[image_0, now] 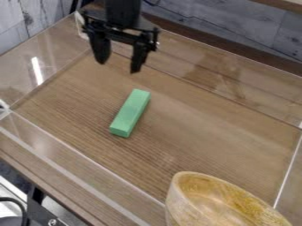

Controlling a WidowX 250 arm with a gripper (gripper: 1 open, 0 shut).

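Note:
My gripper (pixel 116 51) hangs at the top of the camera view, open, its two dark fingers apart with nothing visible held between them. Below and to the right of it, a green elongated block (pixel 130 113) lies flat on the wooden surface, apart from the gripper.
A large yellow bowl (pixel 218 207) sits at the bottom right, cut off by the frame. The wooden surface (pixel 224 124) is otherwise mostly clear. A dark cable runs at the lower left corner.

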